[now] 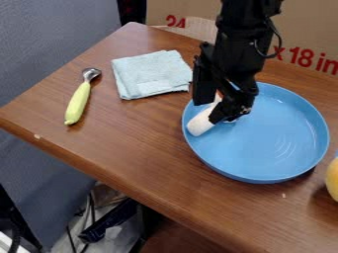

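Note:
My black gripper (219,99) is low over the left part of the blue plate (267,148), above a white cylindrical object (201,122) lying on the plate. The gripper hides part of that object, and I cannot tell whether its fingers touch it or how far they are open.
A folded pale cloth (150,72) lies at the back left, with a yellow-green handled scoop (79,98) left of it. A yellow round object (331,181) is cut off at the right edge. Cardboard stands behind the table, whose front left is clear.

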